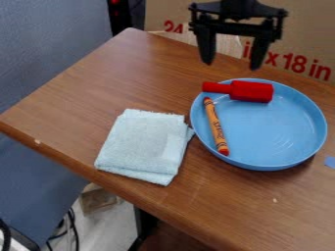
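Note:
My dark gripper [233, 41] hangs above the back of the table, over the far side of the plate, its two fingers apart and nothing visible between them. A light blue round plate [281, 142] holds a red cylindrical object [242, 90] across its back part and an orange crayon [216, 127] lying lengthwise at its left. A folded pale blue cloth [141, 145] lies on the wooden table left of the plate.
Cardboard with red printing [307, 59] stands behind the table. The table's left half [98, 83] is clear apart from the cloth. A small blue piece [330, 161] shows at the right edge.

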